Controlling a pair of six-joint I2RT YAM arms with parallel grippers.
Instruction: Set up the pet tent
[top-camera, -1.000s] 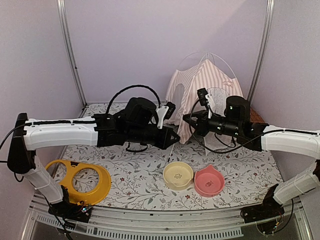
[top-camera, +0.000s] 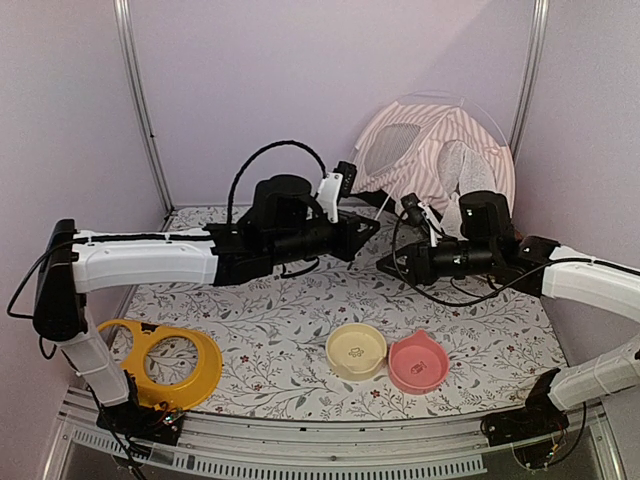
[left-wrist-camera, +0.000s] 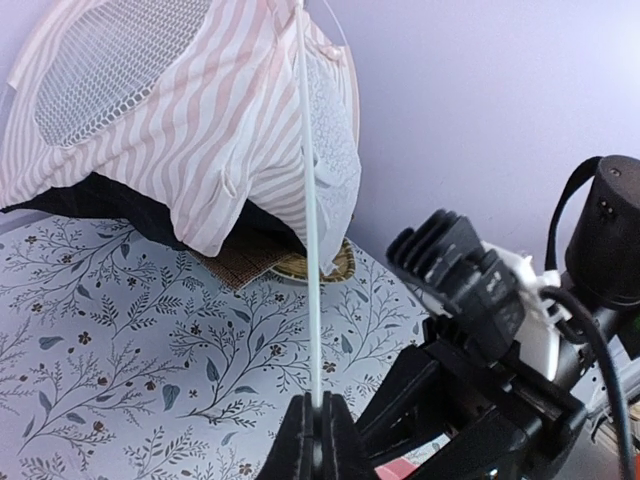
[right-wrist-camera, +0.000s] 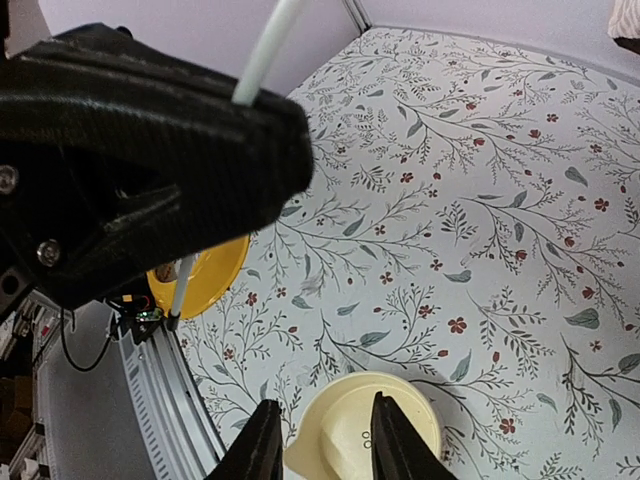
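The pink-striped tent (top-camera: 430, 150) hangs tilted at the back right, its thin white hoop arching over it; in the left wrist view its fabric (left-wrist-camera: 180, 120) is bunched above the floor. My left gripper (top-camera: 360, 235) is shut on a thin white pole (left-wrist-camera: 310, 250), which runs up to the tent. My right gripper (top-camera: 390, 262) stands just right of and below the left one, its fingers partly apart with nothing visible between them.
A cream bowl (top-camera: 355, 350) and a pink bowl (top-camera: 418, 362) sit at the front centre. A yellow ring-shaped piece (top-camera: 200, 375) lies at the front left. The back-left floor is clear.
My left gripper has risen with the pole, and the tent has lifted and shifted right. My right gripper has moved slightly down, away from the fabric.
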